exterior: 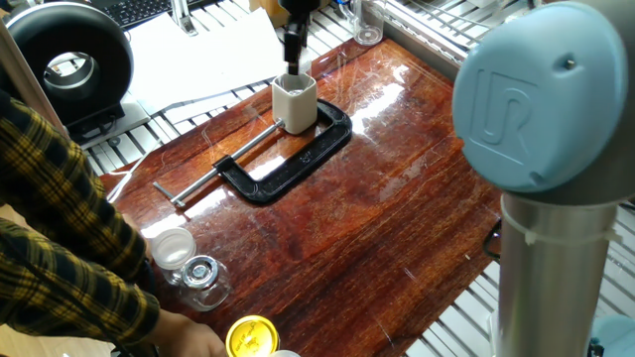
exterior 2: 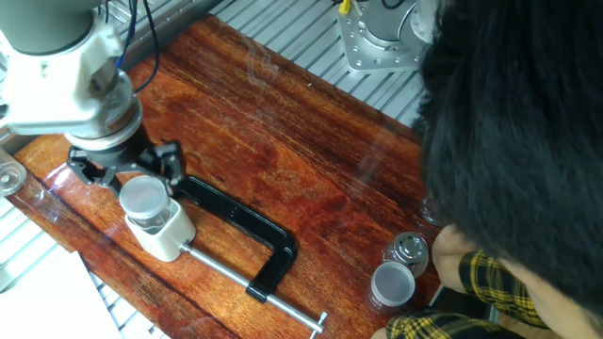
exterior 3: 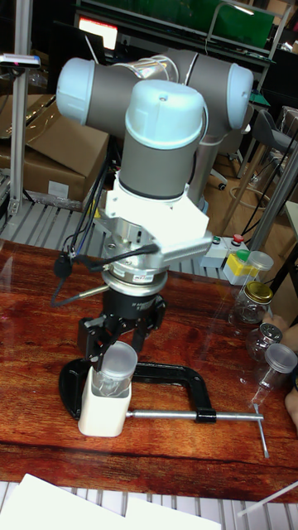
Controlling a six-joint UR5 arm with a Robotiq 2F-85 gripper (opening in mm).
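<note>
A clear jar with a frosted lid [exterior 2: 144, 196] stands in a cream square holder [exterior 2: 165, 235], its top rising above the holder's rim. The holder [exterior: 296, 104] is gripped by a black C-clamp [exterior: 288, 178] lying on the wooden board. My gripper [exterior 3: 117, 348] hangs pointing down at the jar's lid [exterior 3: 117, 359], its fingers spread wide in exterior view 2. Whether the fingertips touch the lid cannot be told. In exterior view 1 the gripper's black finger [exterior: 294, 50] covers part of the jar top.
Near a person's hands stand a frosted-lid jar [exterior: 174, 248], a silver-lidded jar [exterior: 203, 283] and a yellow-lidded jar [exterior: 253, 337]. The person's head [exterior 2: 518, 113] hides part of exterior view 2. Bare wood [exterior: 397, 198] fills the board's middle.
</note>
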